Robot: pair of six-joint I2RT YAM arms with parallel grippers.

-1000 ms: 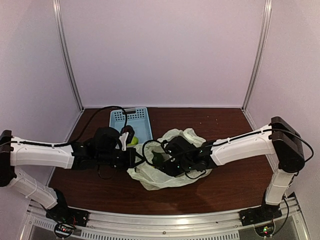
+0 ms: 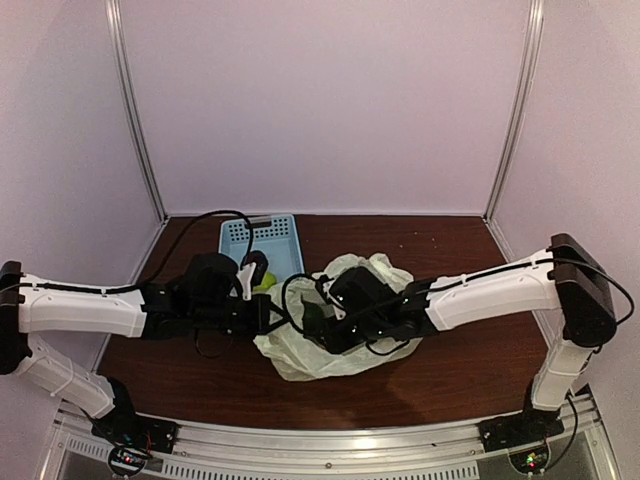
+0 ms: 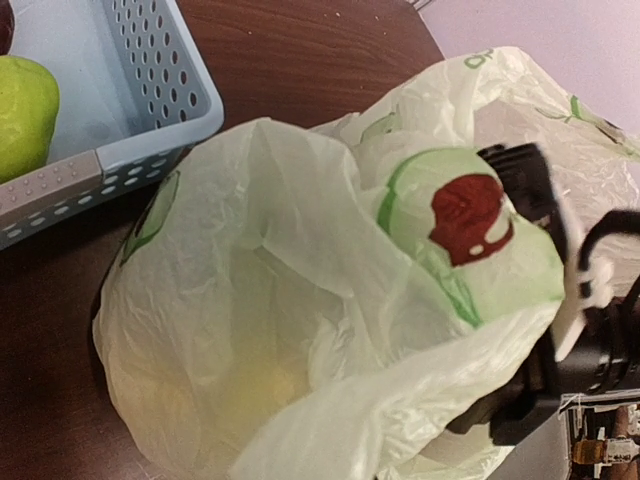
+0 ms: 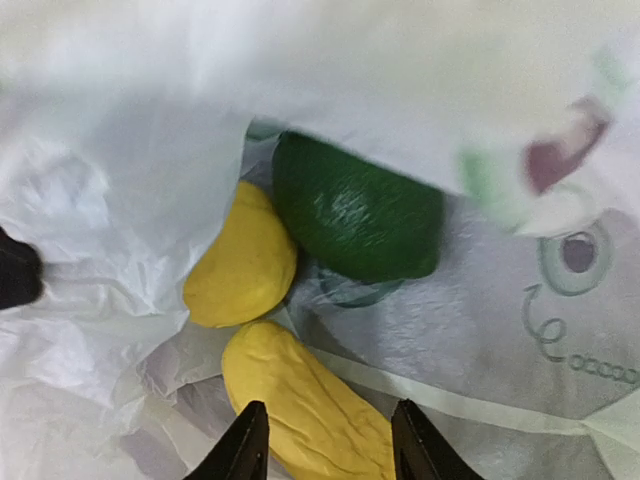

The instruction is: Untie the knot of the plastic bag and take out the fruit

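Note:
The crumpled white plastic bag (image 2: 375,265) (image 3: 230,300) lies on the table under both arms. Inside it, in the right wrist view, are a dark green fruit (image 4: 355,205), a yellow pear-like fruit (image 4: 240,260) and a long yellow fruit (image 4: 305,410). My left gripper (image 2: 270,316) is at the bag's left side; its fingertips are too small to read in the top view and unseen in its wrist view. My right gripper is over the long yellow fruit, its two fingertips apart; whether they touch it or the bag I cannot tell.
A blue perforated basket (image 2: 285,240) (image 3: 200,85) behind the bag holds a green fruit (image 3: 20,115) and a dark one, partly visible. The table (image 2: 450,370) is bare at the right and front.
My left arm is nearly still.

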